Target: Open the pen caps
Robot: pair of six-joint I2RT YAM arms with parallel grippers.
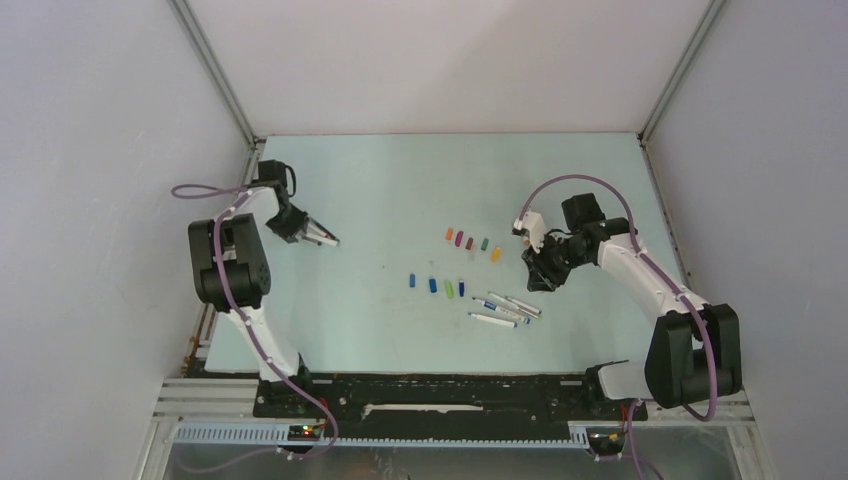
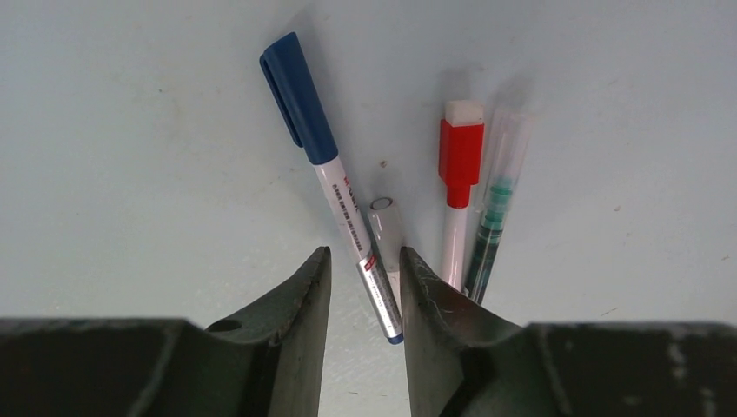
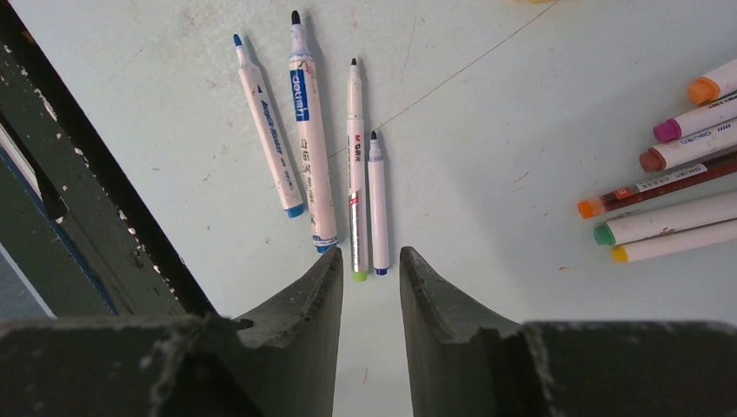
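Over the table's left side hovers my left gripper, its fingers part open with nothing gripped. Below it lie a capped pen with a dark blue cap [image 2: 300, 97], a white pen [image 2: 387, 224] alongside, a red-capped pen [image 2: 461, 161] and a clear-capped pen [image 2: 497, 204]. The right gripper, also part open and empty, hangs above the table's right side. Several uncapped white pens, among them a large marker [image 3: 313, 148] and a thin green-ended pen [image 3: 357, 174], lie bare-tipped in the right wrist view.
Loose caps, including a blue cap [image 1: 433, 285] and a yellow cap [image 1: 495, 254], stand in two rows mid-table. More pens, one with an orange end [image 3: 593, 208], lie to the right in the right wrist view. The table's far middle is clear.
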